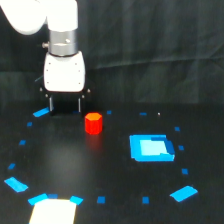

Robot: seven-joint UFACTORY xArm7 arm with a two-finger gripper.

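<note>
A small red block (93, 123) stands upright on the dark table, left of the middle of the view. Up and to its left hangs my white gripper (65, 103). Its dark fingers are spread wide with nothing visible between them, so it is open. A gap shows between gripper and block, though how high the gripper is above the table is hard to judge.
A blue-edged square with a white centre (153, 147) lies right of the block. Blue tape pieces mark the table, among them strips at the left (16, 184) and right (184, 193). A bright white patch (53, 211) sits at the front left.
</note>
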